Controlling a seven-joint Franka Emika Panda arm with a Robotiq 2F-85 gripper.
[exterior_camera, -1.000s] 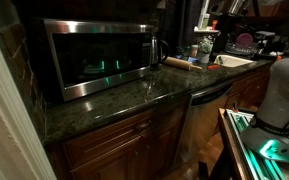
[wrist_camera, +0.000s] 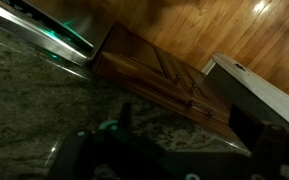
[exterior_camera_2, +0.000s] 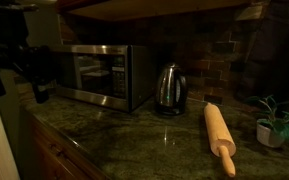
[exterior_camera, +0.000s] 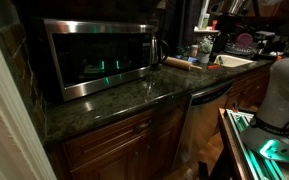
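Note:
My gripper (exterior_camera_2: 19, 92) hangs dark at the left edge of exterior view 2, with its two fingers spread apart. Nothing shows between them, though the light is poor. Behind and to its right, a steel microwave (exterior_camera_2: 102, 75) stands on the dark stone counter (exterior_camera_2: 129, 150), its door apparently closed. A black and steel kettle (exterior_camera_2: 170, 88) is beside the microwave. Farther right lies a wooden rolling pin (exterior_camera_2: 219, 135). From the wrist, the dark fingers reach over the counter edge, above wooden cabinets (wrist_camera: 149, 65) and the floor.
A potted plant (exterior_camera_2: 278, 122) sits at the counter's right end. Past the rolling pin in exterior view 1 are a sink (exterior_camera: 232, 61) and a dish rack. The counter in front of the microwave is clear. A white arm part (exterior_camera: 282, 105) occupies the right edge.

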